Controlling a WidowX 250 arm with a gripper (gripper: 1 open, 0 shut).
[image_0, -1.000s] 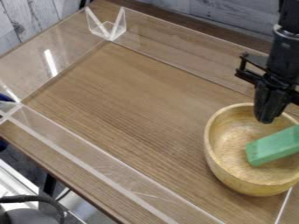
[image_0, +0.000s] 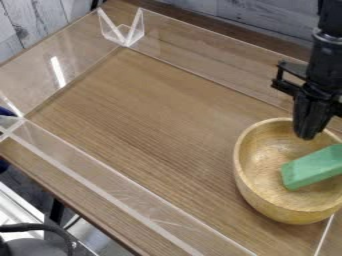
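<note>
My black gripper (image_0: 306, 128) reaches down from the upper right, its tip just above the rear rim of a round tan bowl (image_0: 259, 185). It looks shut, with nothing visible between its fingers. A green rectangular block (image_0: 313, 168) lies inside the bowl, tilted, toward its right side.
The wooden table top (image_0: 134, 110) is clear across the middle and left. Clear plastic corner pieces (image_0: 123, 30) stand at the back left. A black object (image_0: 34, 240) sits at the front left, beside the table edge.
My gripper has shifted very slightly over the bowl. The bowl and green block look unmoved.
</note>
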